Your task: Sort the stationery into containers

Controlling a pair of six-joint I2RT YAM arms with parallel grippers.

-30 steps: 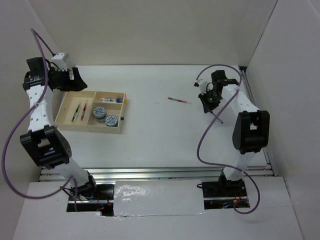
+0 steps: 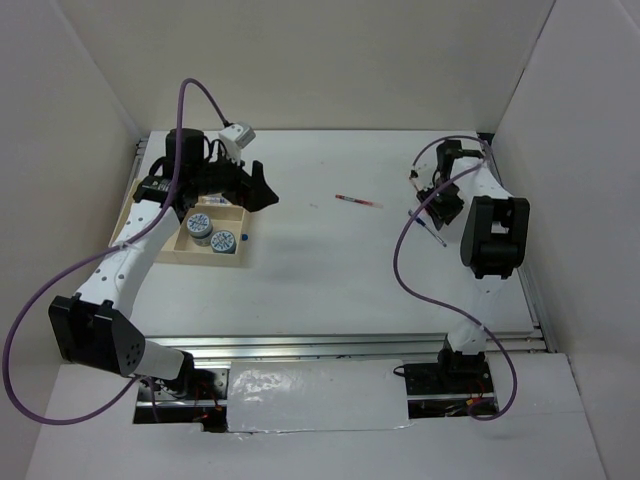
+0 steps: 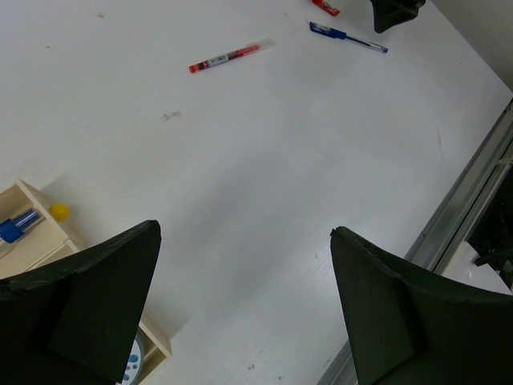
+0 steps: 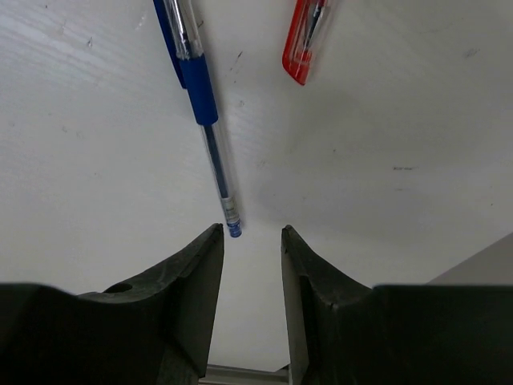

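Note:
My left gripper point(image 2: 258, 195) hangs open over bare table just right of the wooden divided box point(image 2: 215, 256), which holds round tins point(image 2: 224, 242) and a blue-capped item point(image 3: 12, 229); the arm hides part of the box. A red pen point(image 2: 355, 200) lies mid-table. My right gripper is open, low over a blue pen point(image 4: 204, 100), whose lower end points between the empty fingers. Another red pen point(image 4: 300, 44) lies beside the blue one.
The table point(image 2: 300, 290) is clear between box and pens and along the front. Walls stand behind and at both sides; a metal rail runs along the front edge.
My left arm has swung right from the far left, its gripper now just past the box's right edge. My right gripper has shifted right around the blue pen.

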